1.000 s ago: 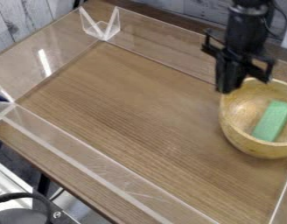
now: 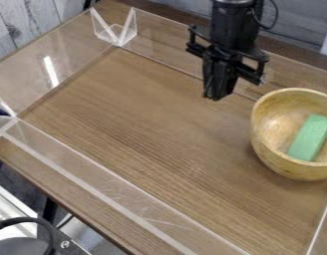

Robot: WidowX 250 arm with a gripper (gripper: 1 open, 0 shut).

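My gripper (image 2: 215, 88) hangs over the upper middle of the wooden table, shut, with nothing seen between its fingertips. To its right a tan bowl (image 2: 270, 151) sits on the table, holding a green oblong object (image 2: 310, 137). The gripper is above and left of the bowl, apart from it.
The wooden tabletop (image 2: 140, 159) is clear through the middle and left. Clear plastic walls edge it, with a clear bracket (image 2: 116, 30) at the upper left. Black cables or hardware (image 2: 23, 243) lie beyond the lower left edge.
Over the last second my gripper has moved left, away from above the bowl. The bowl and green object have stayed put.
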